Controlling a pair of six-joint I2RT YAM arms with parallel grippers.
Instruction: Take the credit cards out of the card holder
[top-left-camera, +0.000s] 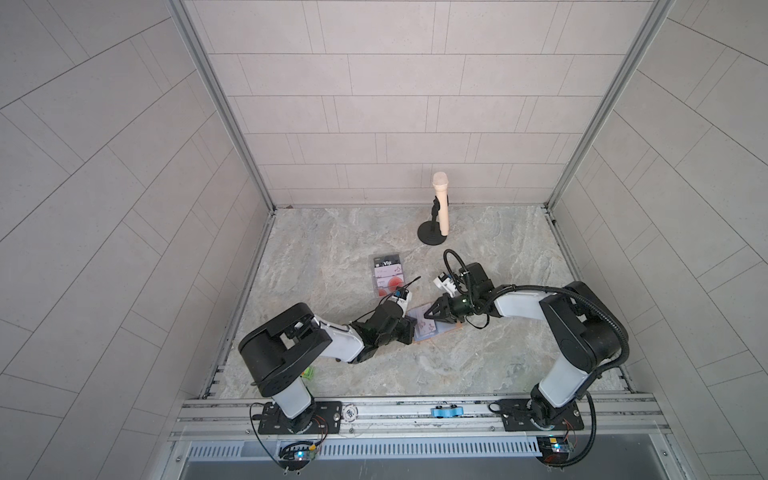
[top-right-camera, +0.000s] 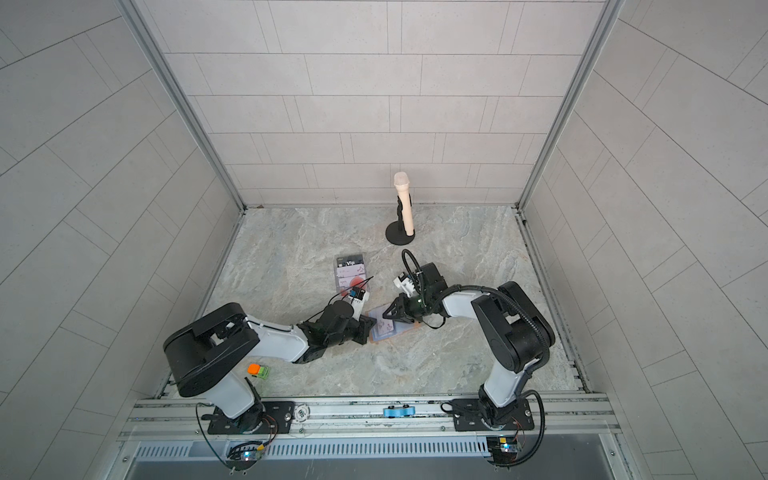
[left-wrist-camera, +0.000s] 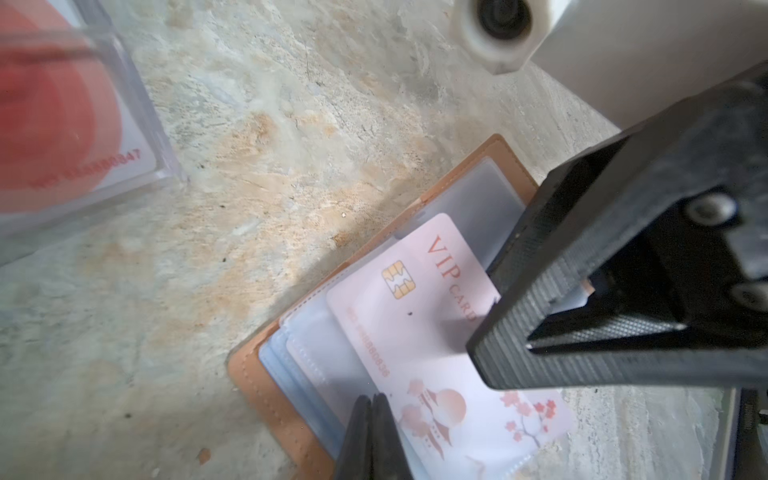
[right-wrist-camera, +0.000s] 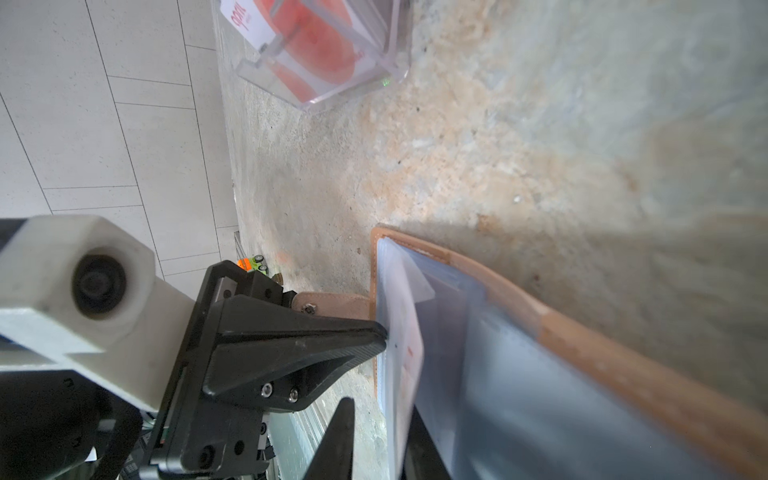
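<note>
The tan card holder lies open on the table, its clear sleeves showing. A pink VIP card lies angled over these sleeves in the left wrist view, partly covered by my right gripper's dark fingers. Seen edge-on from the right wrist, a pale card stands between the part-open fingers of my right gripper; firm contact on both sides does not show. My left gripper is shut, its tips at the sleeves' edge, with nothing distinct visible between them.
Behind the grippers lies a clear case with a VIP card. A microphone on a black stand stands at the back. A small orange and green object is near the left arm's base. Table space in front of the holder is clear.
</note>
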